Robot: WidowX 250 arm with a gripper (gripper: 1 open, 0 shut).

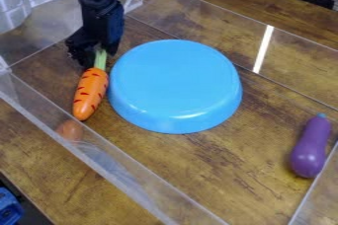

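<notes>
My dark gripper (pixel 94 49) is low at the upper left, down at the green top of an orange carrot (pixel 90 95) that lies just left of an upturned blue bowl or plate (pixel 176 85). The fingers are dark and overlap the green top, so whether they are closed on it cannot be told. A purple eggplant (pixel 307 148) lies apart at the right.
Clear plastic walls (pixel 119 183) border the wooden floor (pixel 224 170) on the left and other sides. Bare wood lies between the blue object and the eggplant, and in front of the blue object.
</notes>
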